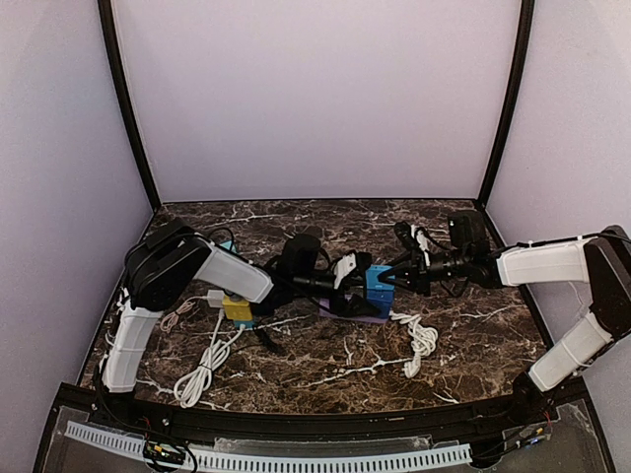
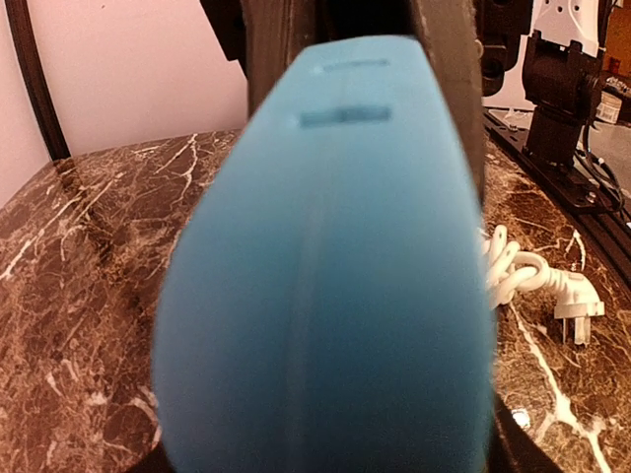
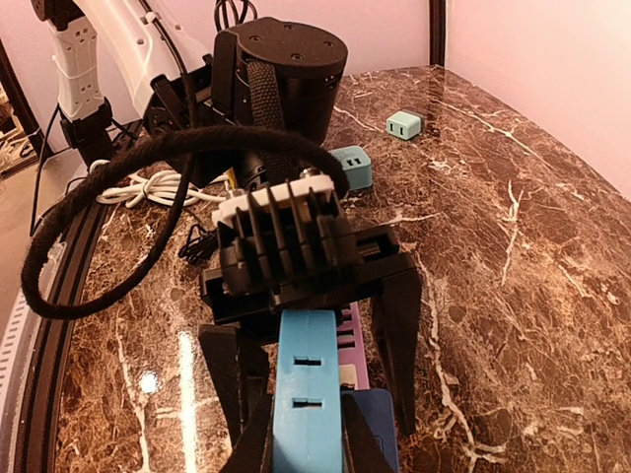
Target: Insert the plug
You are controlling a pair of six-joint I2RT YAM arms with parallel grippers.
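A light blue block (image 3: 308, 370) with two slots is held up by my right gripper, shut on its sides. My left gripper (image 1: 363, 284) faces it, its fingers (image 3: 399, 340) spread on both sides of the block with visible gaps. In the left wrist view the light blue block (image 2: 330, 246) fills the middle, very close, hiding much behind it. Below it are a dark blue block (image 3: 377, 419) and a purple strip with slots (image 3: 353, 340). A white plug (image 2: 575, 301) on a coiled white cable (image 1: 422, 340) lies on the table, apart from both grippers.
A yellow block (image 1: 238, 308) and another coiled white cable (image 1: 200, 374) lie beneath and in front of the left arm. Two pale teal blocks, one a small cube (image 3: 404, 125), sit farther back. The table's rear and right front are clear.
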